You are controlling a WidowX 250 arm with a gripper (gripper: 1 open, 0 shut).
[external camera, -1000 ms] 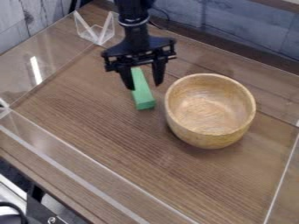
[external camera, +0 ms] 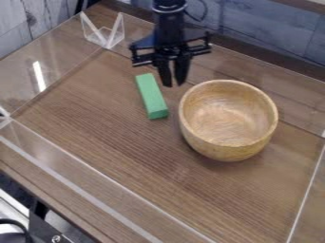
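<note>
A green block lies on the wooden table, just left of a large wooden bowl. My black gripper hangs above and behind the block, near the back of the table, higher in the view. Whether its fingers are open or shut is hard to make out.
The table is mostly clear across the front and left. White wire or clear plastic pieces sit at the back left and left edge. Dark cables lie at the lower left corner.
My gripper was lower over the green block a second ago and has since risen toward the back, shifting slightly right. The block and bowl look where they were.
</note>
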